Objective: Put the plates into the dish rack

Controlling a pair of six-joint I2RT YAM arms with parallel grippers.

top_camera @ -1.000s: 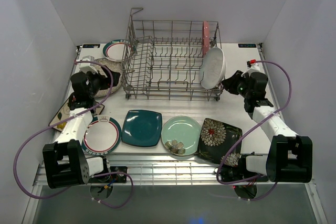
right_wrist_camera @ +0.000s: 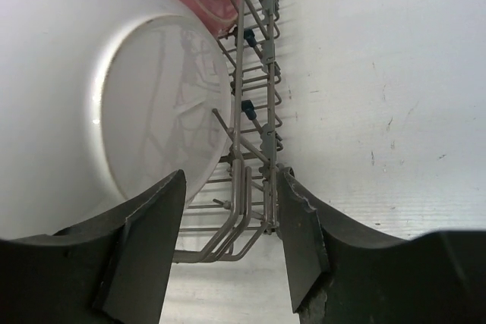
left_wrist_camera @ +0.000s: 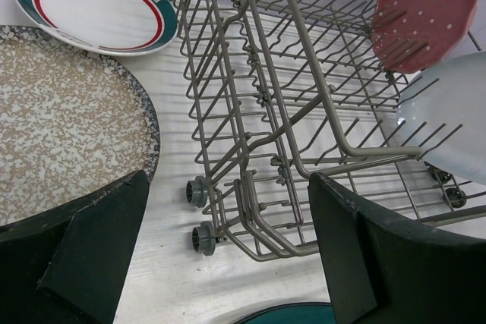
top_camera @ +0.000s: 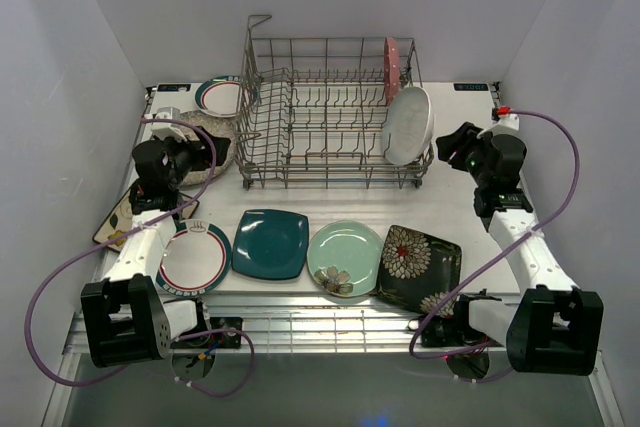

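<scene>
The wire dish rack (top_camera: pixel 330 155) holds a pink plate (top_camera: pixel 391 69) and a white plate (top_camera: pixel 405 127) upright at its right side. My right gripper is part open just right of the white plate, with nothing between its fingers. My left gripper stands open left of the rack, above a speckled plate (left_wrist_camera: pixel 68 119). A red-rimmed plate (left_wrist_camera: pixel 95 5) lies behind that. Along the front lie another red-rimmed plate (top_camera: pixel 192 257), a teal square plate (top_camera: pixel 270 243), a mint plate (top_camera: pixel 345 252) and a dark floral plate (top_camera: pixel 417 267).
A patterned rectangular plate (top_camera: pixel 115 222) lies partly under my left arm. The rack's middle is empty. The table (top_camera: pixel 465 237) is clear right of the rack, and walls enclose the back and both sides.
My right gripper has moved away from the white plate toward the right, and its arm is lower in the top view. The left arm is nearly still.
</scene>
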